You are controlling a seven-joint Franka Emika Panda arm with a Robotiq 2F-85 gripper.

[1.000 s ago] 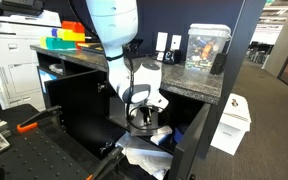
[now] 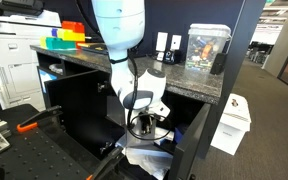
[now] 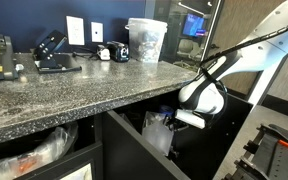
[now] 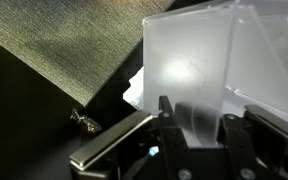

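Note:
A clear plastic container [image 4: 179, 60] fills much of the wrist view, with one wall running down between my fingers. My gripper is shut on that wall. From the second exterior view, the translucent container [image 3: 158, 134] appears beside my gripper [image 3: 171, 122], low in the black open compartment below the counter. In the first exterior view the white arm [image 2: 142, 90] reaches down into the compartment, and the fingers are small and dark there. What the container holds, if anything, cannot be made out.
A crumpled white sheet or bag [image 2: 147, 158] lies low in front. Another clear bag [image 3: 34, 140] sits in the left compartment. The counter [image 3: 84, 82] carries a tall bucket [image 3: 146, 42]. Dark panels [image 2: 189, 145] stand close around the arm. A white box [image 2: 230, 125] is on the floor.
The arm's white wrist has shifted and turned slightly within the compartment. A pale piece seen right of the gripper a second ago shows less now. The crumpled white sheet's outline has changed a little.

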